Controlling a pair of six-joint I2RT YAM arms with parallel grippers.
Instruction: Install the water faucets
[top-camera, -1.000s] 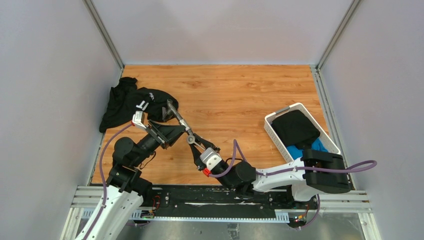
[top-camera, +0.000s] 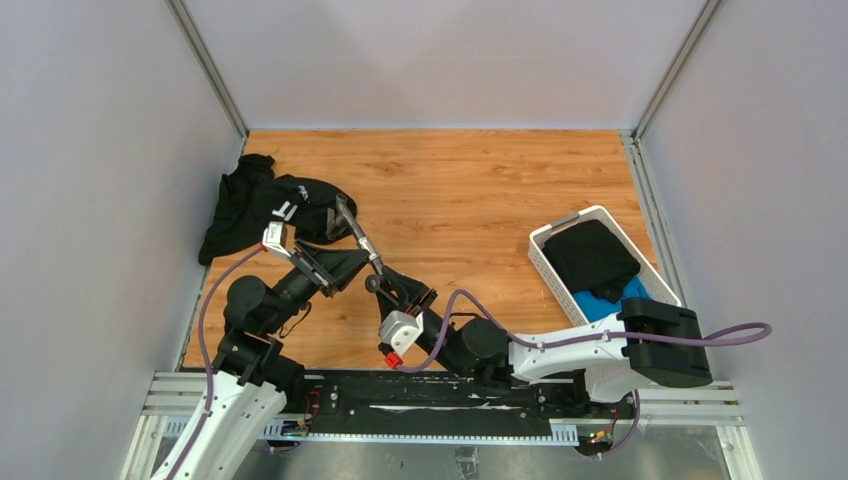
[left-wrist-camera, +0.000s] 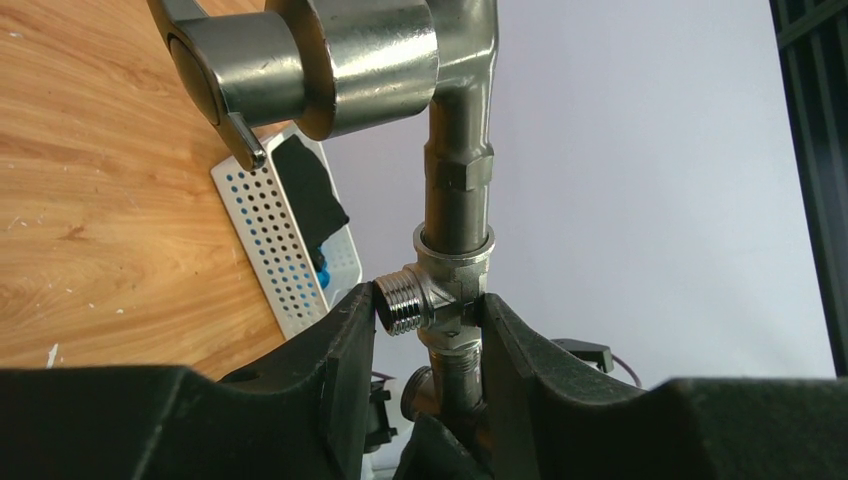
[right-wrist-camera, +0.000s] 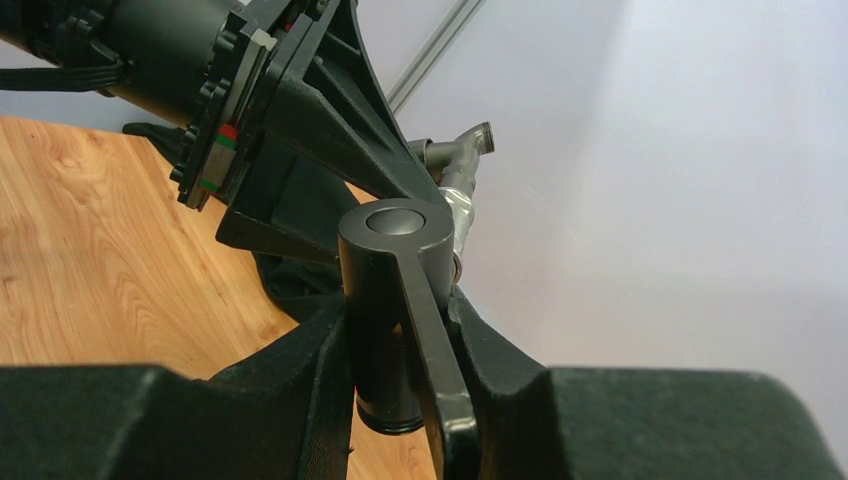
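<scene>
A metal pipe assembly (top-camera: 350, 222) (left-wrist-camera: 460, 200) runs diagonally between my grippers in the top view. My left gripper is shut on its tee fitting, whose threaded side outlet (left-wrist-camera: 398, 303) faces out. An upper valve body (left-wrist-camera: 368, 62) with a lever tops the pipe. My right gripper is shut on a dark cylindrical faucet piece (right-wrist-camera: 372, 280) with a flat lever, at the near lower end of the assembly. In the right wrist view the upper pipe (right-wrist-camera: 462, 160) stands behind it; how the dark piece joins the pipe is hidden.
A black cloth (top-camera: 240, 210) with small white items lies at the back left. A white perforated basket (top-camera: 544, 265) with black and blue cloths stands at the right. The middle and back of the tabletop (top-camera: 460, 190) are otherwise clear.
My right gripper has turned and its wrist has shifted slightly left and down in the top view, the round piece at its tip tilting. The left arm looks unchanged.
</scene>
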